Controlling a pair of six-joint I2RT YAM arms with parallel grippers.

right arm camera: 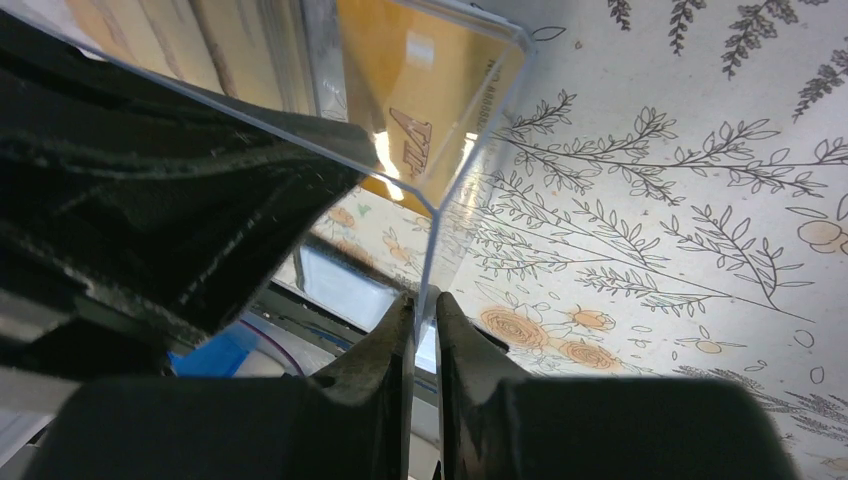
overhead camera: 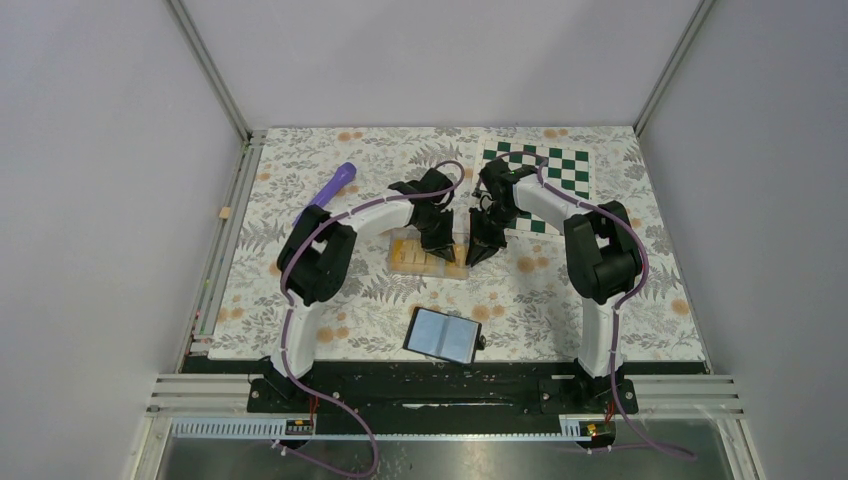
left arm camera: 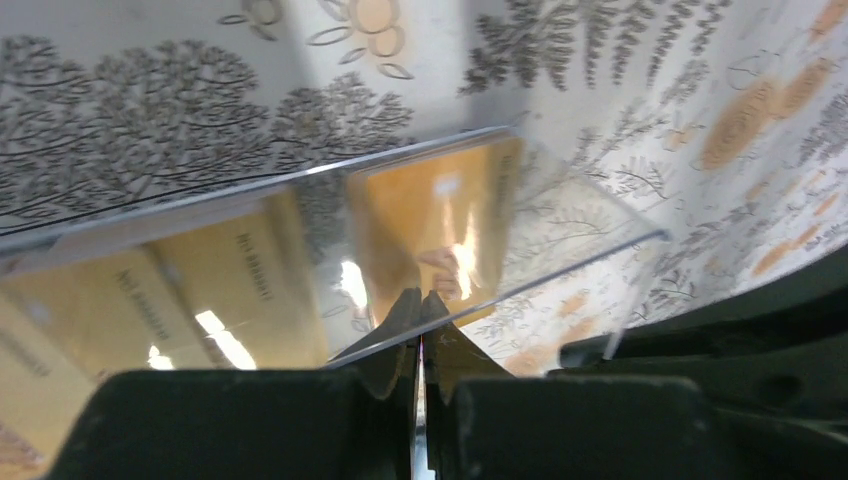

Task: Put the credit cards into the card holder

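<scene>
A clear box [overhead camera: 428,274] lies in the middle of the table, with several gold cards [overhead camera: 408,257] standing tilted inside. At its right end, a small stack of gold cards [left arm camera: 430,220] is apart from the others. My left gripper is shut over that end, its tips close to the small stack and the box's wall, with nothing visible between them. The right gripper is shut on the clear wall at the box's right corner. Near the front edge lies the card holder [overhead camera: 443,335], open, with pale-blue panels and a dark border.
A green-and-white checkered board [overhead camera: 565,170] lies at the back right, and a purple stick-like object [overhead camera: 335,184] at the back left. The two grippers are very close together over the box. Patterned tabletop is clear between box and card holder.
</scene>
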